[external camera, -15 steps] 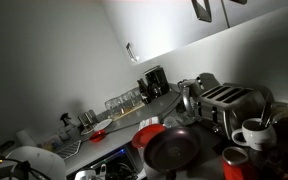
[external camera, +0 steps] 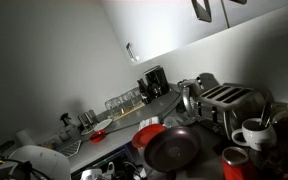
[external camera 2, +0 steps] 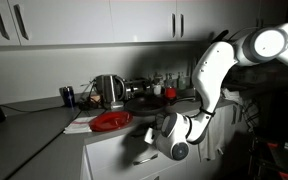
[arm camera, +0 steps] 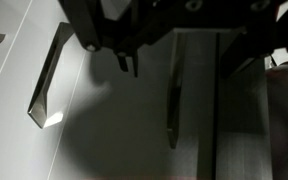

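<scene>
In the wrist view my gripper stands open, its dark fingers [arm camera: 129, 62] reaching in from the top. A long metal handle [arm camera: 174, 105] on the grey cabinet front lies between the fingers; whether they touch it cannot be made out. To the left is a second handle [arm camera: 50, 80]. From the right, the white arm [external camera 2: 239, 60] bends down in front of the counter in exterior view 2, with the gripper low against the white cabinet fronts [external camera 2: 109, 160]. Exterior view 1 shows only part of the arm [external camera: 34, 160] at the bottom left.
On the counter above are a red plate [external camera 2: 111, 121], a dark frying pan [external camera: 172, 148], a toaster [external camera: 229, 103], a white mug [external camera: 254, 133] and a red can [external camera: 236, 163]. A kettle [external camera 2: 110, 88] stands farther back. The counter's left part has a black appliance, glasses and dishes on it.
In exterior view 1 the arm parts along the bottom edge have shifted slightly. Objects on the counter stay where they were.
</scene>
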